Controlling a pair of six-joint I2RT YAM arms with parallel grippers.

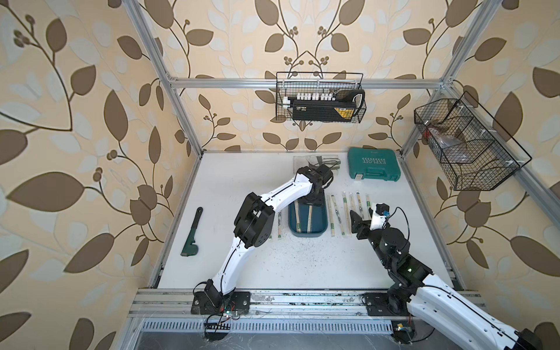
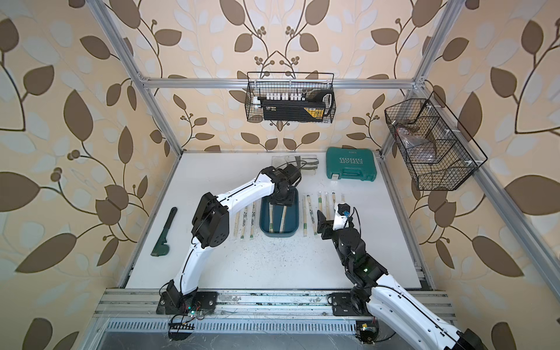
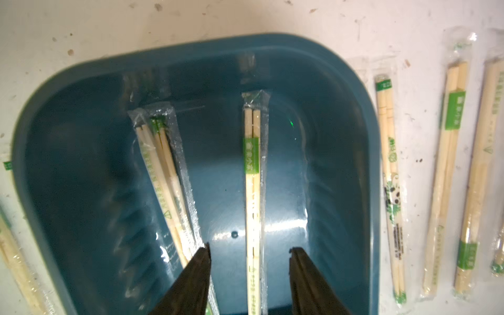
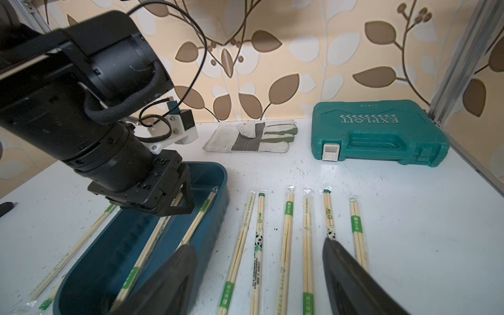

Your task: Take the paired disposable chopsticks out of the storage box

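The teal storage box (image 3: 371, 199) holds wrapped chopsticks: a pair with a green band (image 3: 252, 199) at centre and an angled bundle (image 3: 162, 173) left of it, as seen in the left wrist view. Over them my left gripper is open, its fingertips either side of the centre pair, nothing visibly held. My right gripper is open, right of the box, pointing across the row of chopsticks outside it, empty.
Wrapped chopsticks (image 4: 286, 236) lie on both sides of the box. A green case (image 4: 378, 134) and a glove (image 4: 249, 137) lie behind it, a pipe wrench (image 1: 191, 239) at left. Wire baskets hang on the frames above.
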